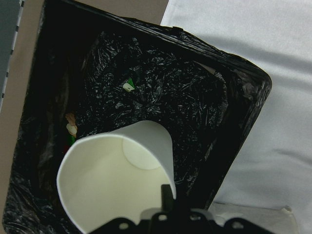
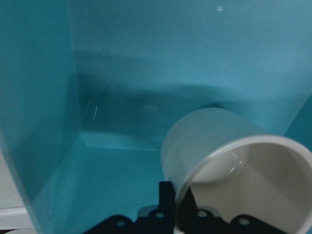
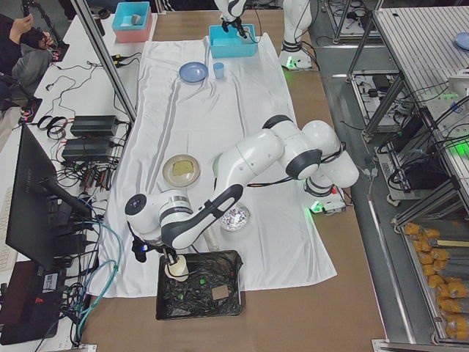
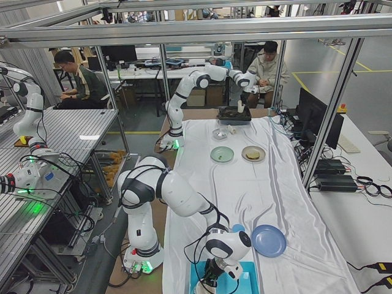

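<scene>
My left gripper is shut on the rim of a cream cup [image 1: 105, 183], held over a black-lined bin [image 1: 165, 68] with small scraps inside; in the camera left view this bin [image 3: 198, 308] stands at the near end of the table. My right gripper is shut on the rim of a white cup [image 2: 212, 129], held upright inside a turquoise box [image 2: 112, 180]. In the camera left view that box [image 3: 231, 48] is at the far end.
On the white cloth [image 3: 139, 279] stand a beige plate [image 3: 170, 165] with food, a green plate, a crumpled foil dish [image 3: 235, 218], a blue plate [image 3: 193, 72] and a blue cup [image 3: 218, 71]. The middle of the cloth beyond the beige plate is clear.
</scene>
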